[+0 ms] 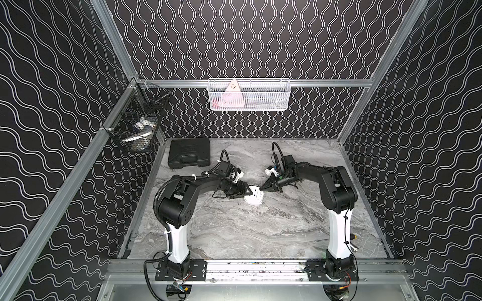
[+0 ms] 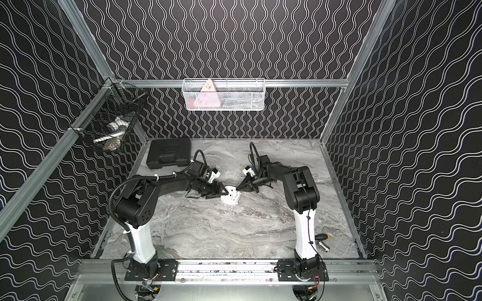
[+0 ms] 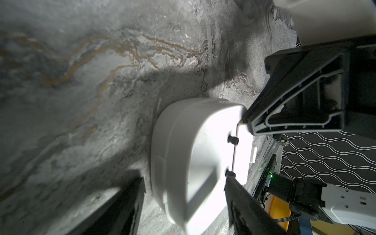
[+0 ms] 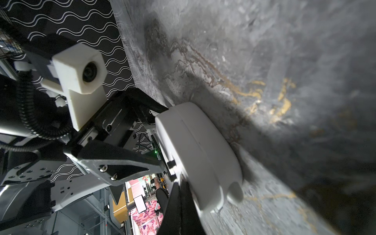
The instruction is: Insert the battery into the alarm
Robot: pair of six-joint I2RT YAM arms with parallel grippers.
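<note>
The white alarm (image 1: 254,200) stands on the marbled table between the two arms. In the left wrist view, its rounded shell (image 3: 172,145) and flat face with two small black posts show. My left gripper is part open, one finger on each side of the alarm; contact is hard to tell. From the other side my right gripper is shut, its tips at the alarm's face, nothing visible between them. In the left wrist view its dark fingers (image 3: 305,90) reach the alarm's upper edge. I cannot make out a battery in any view.
A black case (image 1: 188,153) lies at the back left. A screwdriver (image 2: 321,236) and a small metal part (image 2: 324,246) lie beside the right arm's base. A white wire basket (image 1: 271,95) hangs on the back wall. The table's front middle is clear.
</note>
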